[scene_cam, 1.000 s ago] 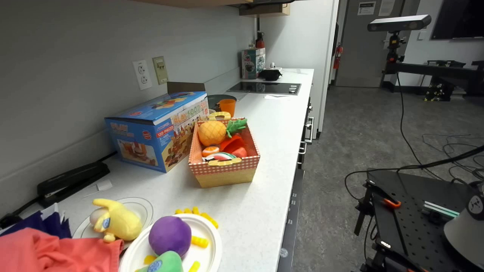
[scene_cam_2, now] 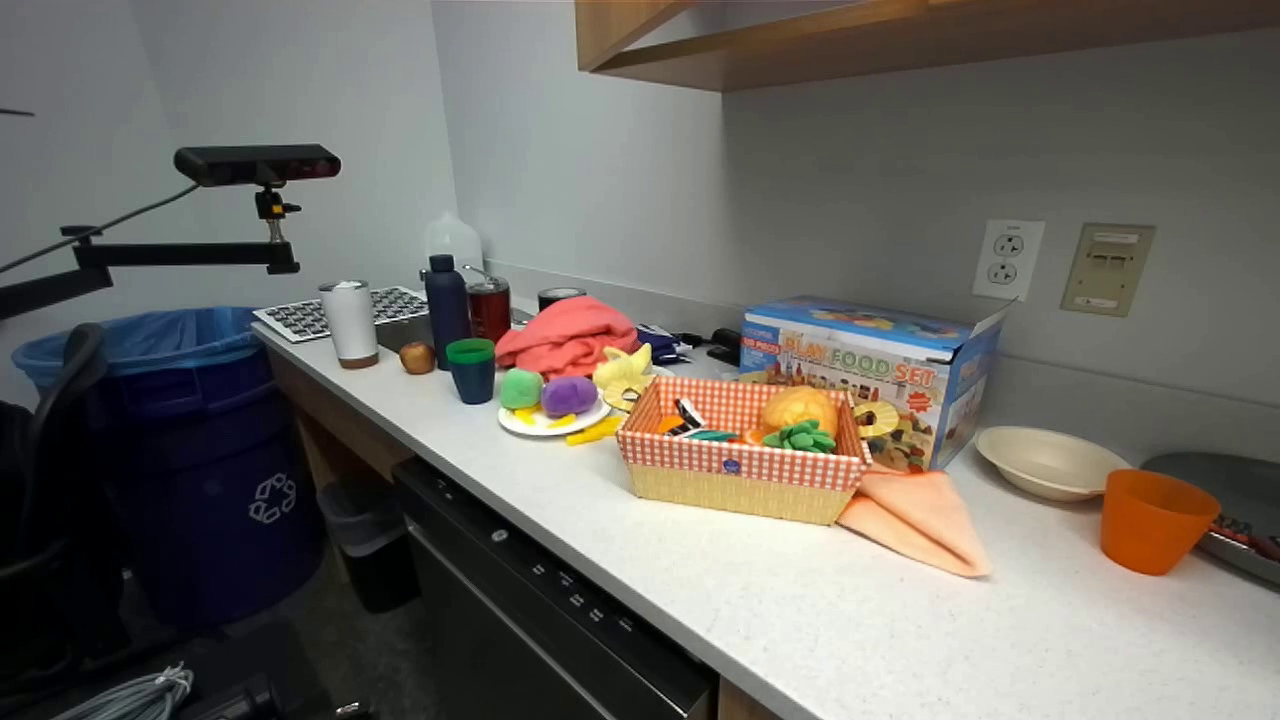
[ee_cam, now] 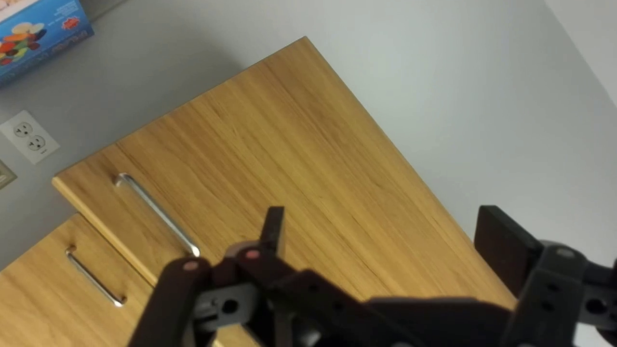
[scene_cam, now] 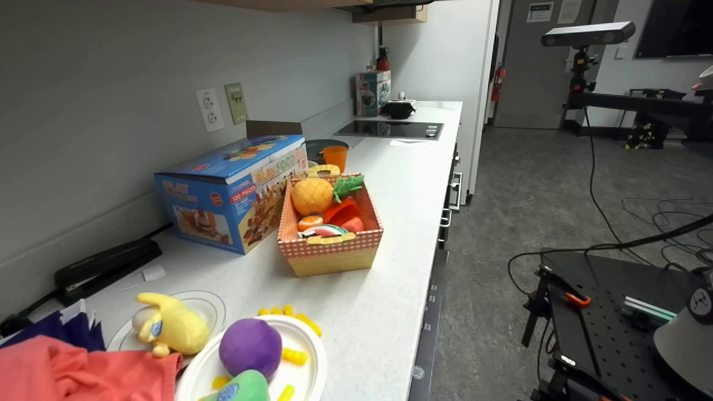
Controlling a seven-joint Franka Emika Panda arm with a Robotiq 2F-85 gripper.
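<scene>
My gripper stands open in the wrist view, its two dark fingers wide apart with nothing between them. Beyond it are the wooden cabinet doors (ee_cam: 301, 167) with metal handles, and grey wall. Neither exterior view shows the gripper; only the white arm base (scene_cam: 692, 341) appears at the lower right of exterior view 1. On the counter, a red-checked basket (scene_cam: 331, 263) holds a toy pineapple (scene_cam: 312, 196) and other play food. Nearer that camera, a purple plush toy (scene_cam: 250, 347) and a green one (scene_cam: 242, 387) rest on a white plate (scene_cam: 316, 364), with yellow pieces around them.
A play-food box (scene_cam: 200, 194) stands by the wall behind the basket. An orange cup (scene_cam_2: 1152, 521), a beige bowl (scene_cam_2: 1046, 466) and a peach cloth (scene_cam_2: 921, 518) lie nearby. A bottle (scene_cam_2: 447, 314) and tumblers crowd the far end. The counter's front strip is clear.
A small whitish shape, probably part of the arm, now shows at the right edge of exterior view 1. The counter objects have not moved.
</scene>
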